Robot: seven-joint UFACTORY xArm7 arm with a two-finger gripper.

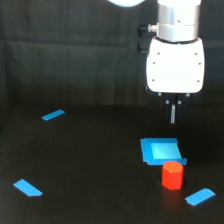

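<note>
A small red block [172,176] stands on the black table just in front of a blue square [162,151], which has a lighter blue inside and a darker border. Above and behind that square hangs my gripper [173,120], pointing down from the white wrist housing [175,66]. Its fingers look thin and close together, too small here to tell whether they are apart. No object is visible at their tips. The red block is clear of the gripper.
Blue tape strips lie flat at the back left [53,115], front left [27,188] and front right [200,197]. The table's left and middle are otherwise bare. A dark curtain [75,55] closes off the back.
</note>
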